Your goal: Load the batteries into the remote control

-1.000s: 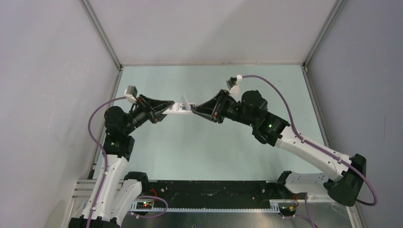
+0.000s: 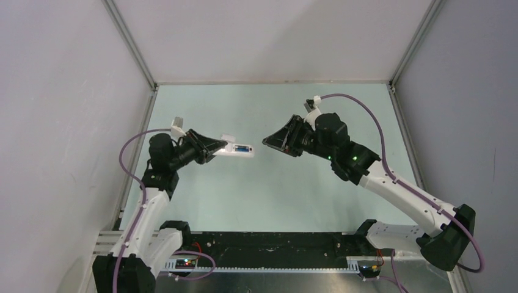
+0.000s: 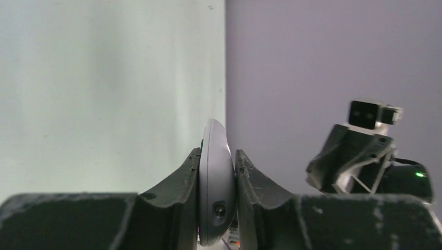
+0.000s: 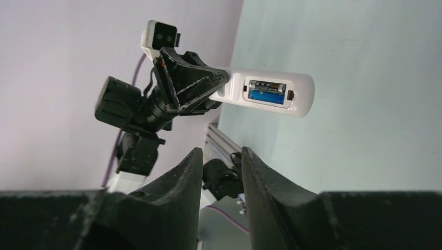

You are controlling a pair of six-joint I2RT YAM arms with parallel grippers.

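Note:
A white remote (image 2: 228,151) is clamped in my left gripper (image 2: 218,146); in the left wrist view its end (image 3: 216,182) stands up between the fingers. The right wrist view shows its open compartment holding two batteries, a blue one (image 4: 266,96) and a silver-dark one (image 4: 267,86). A pale piece (image 2: 228,137) shows beside the remote in the top view, too small to identify. My right gripper (image 2: 269,141) is to the right of the remote, apart from it. Its fingertips stand slightly apart in the right wrist view, with nothing seen between them.
The pale table (image 2: 262,195) is clear beneath both arms. Walls surround it at the back and on both sides, and a dark strip (image 2: 269,247) runs along the front.
My right gripper has pulled back to the right, away from the remote. The left gripper, holding the remote, has shifted slightly right and down in the top view.

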